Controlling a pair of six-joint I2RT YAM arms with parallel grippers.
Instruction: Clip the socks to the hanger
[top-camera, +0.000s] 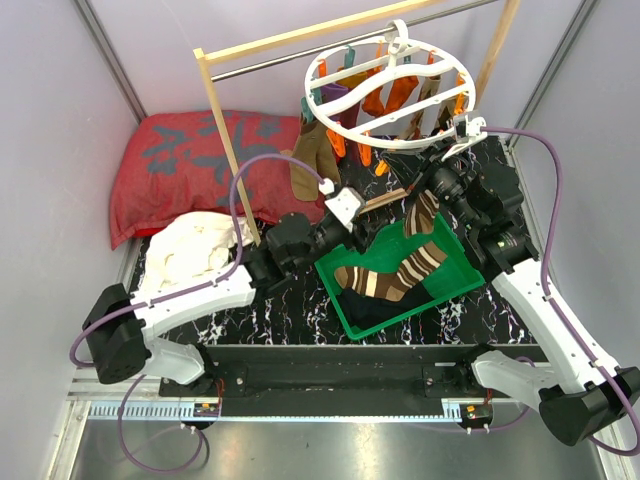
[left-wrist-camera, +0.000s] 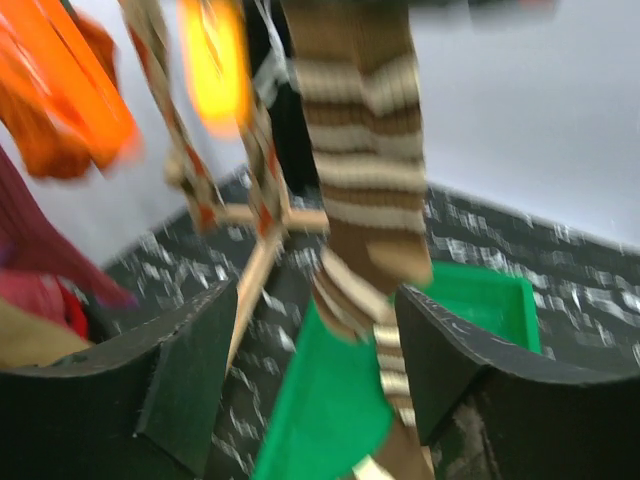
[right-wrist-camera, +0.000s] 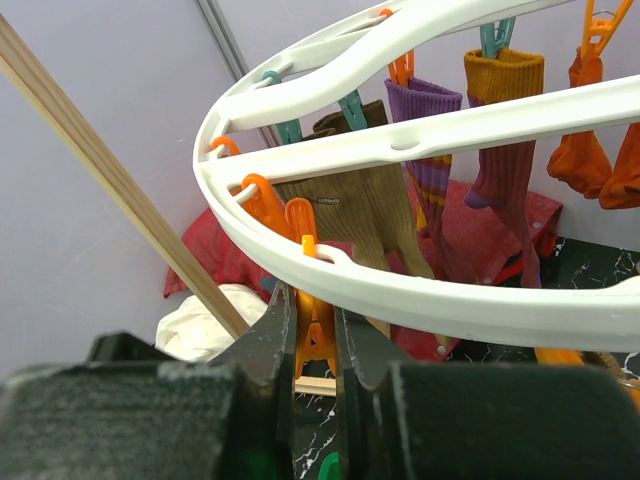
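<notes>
The white round hanger (top-camera: 350, 130) hangs from the rail, with several socks clipped around it. My right gripper is shut on an orange clip (right-wrist-camera: 308, 240) at the hanger's rim. A brown striped sock (left-wrist-camera: 365, 190) hangs beneath that side, blurred in the left wrist view. My left gripper is open with nothing between its fingers, lower left of the hanger. The green bin (top-camera: 450, 275) holds another striped sock (top-camera: 375, 280) and dark socks (top-camera: 380, 308).
A wooden frame (top-camera: 220, 135) carries the rail. A red pillow (top-camera: 170, 170) and white cloth (top-camera: 185, 255) lie at the left. Black marbled floor shows around the bin.
</notes>
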